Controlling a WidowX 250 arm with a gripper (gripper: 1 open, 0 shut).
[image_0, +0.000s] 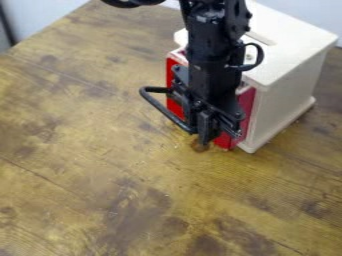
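Observation:
My black gripper (205, 128) hangs low at the front of a cream wooden box (283, 80), close to the table top and in front of the box's red front panel (175, 78). The gripper's fingers are mostly hidden behind its own housing and cable loop, so what lies between them cannot be seen clearly. A small orange-brown spot shows just below the fingertips, too small to tell what it is. The panel is partly covered by the arm.
The wooden table (87, 170) is clear to the left and in the foreground. The box has a slot in its top and stands near a pale wall at the back right.

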